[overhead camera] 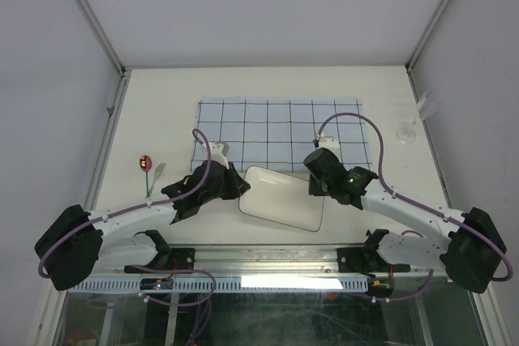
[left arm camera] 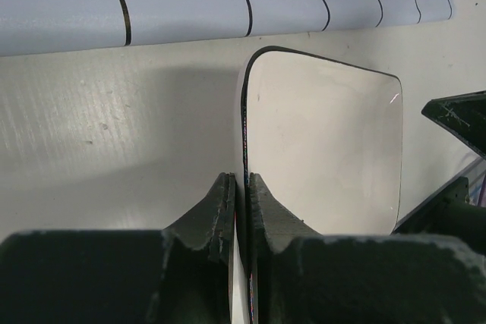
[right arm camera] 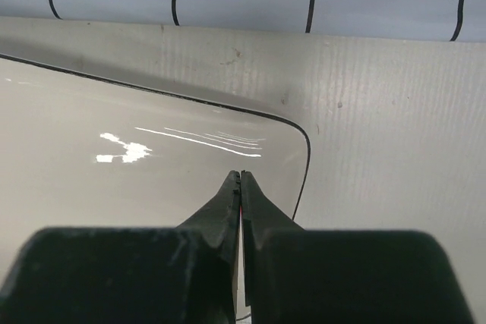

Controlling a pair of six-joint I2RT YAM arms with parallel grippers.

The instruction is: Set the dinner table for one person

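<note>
The white rectangular plate (overhead camera: 280, 198) with a dark rim is at the near side of the table, slanted, in front of the checked mat (overhead camera: 268, 131). In the left wrist view, my left gripper is shut on the plate's (left arm camera: 326, 127) left edge, the rim running between its fingers. Over the plate's (right arm camera: 152, 165) right end, my right gripper has its fingertips nearly together. Plate surface shows around and beneath them, and the right edge passes behind one finger. A thin strip of the plate shows between those fingers.
At the left lie a red-and-black spoon (overhead camera: 146, 165) and a pale utensil (overhead camera: 157, 173). A clear glass (overhead camera: 405, 133) stands at the right, with another clear object (overhead camera: 428, 104) by the wall. The mat's surface is empty.
</note>
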